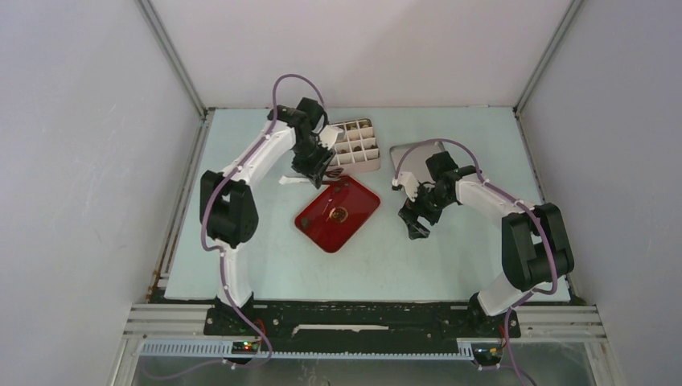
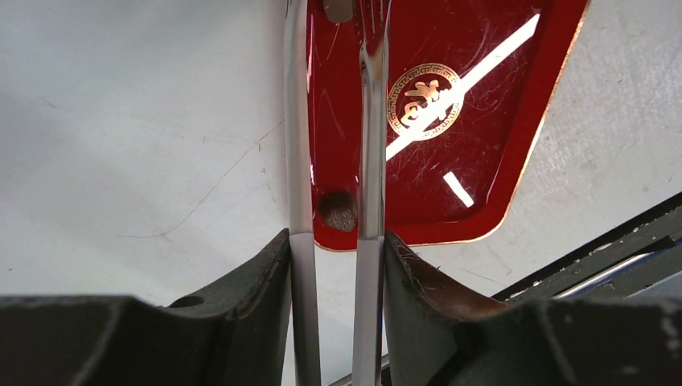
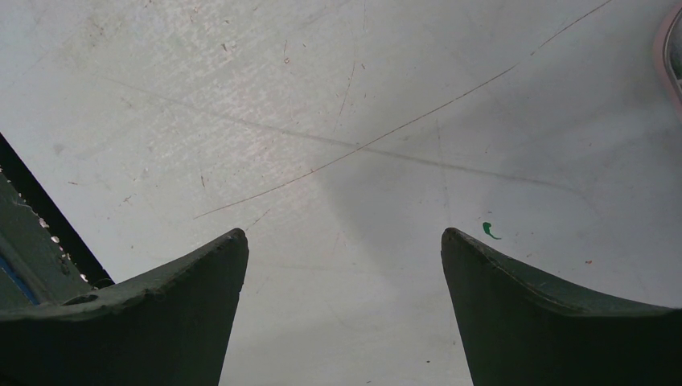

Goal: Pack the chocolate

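Observation:
A red tray (image 1: 338, 233) with a gold emblem lies mid-table, just in front of a white compartment box (image 1: 362, 157) that holds brown pieces in some cells. My left gripper (image 1: 318, 173) is above the tray's back-left, shut on metal tongs (image 2: 370, 281), whose long arms point over the tray; one has a fork-like tip. Between the arms in the left wrist view show a dark brown chocolate piece (image 2: 338, 211) and another (image 2: 338, 10), both in the tray. My right gripper stands open over bare table, nothing between its fingers.
A grey tray (image 1: 400, 157) lies at the back right, partly under the right arm. The table front and both outer sides have free room. The table's dark front edge shows in both wrist views.

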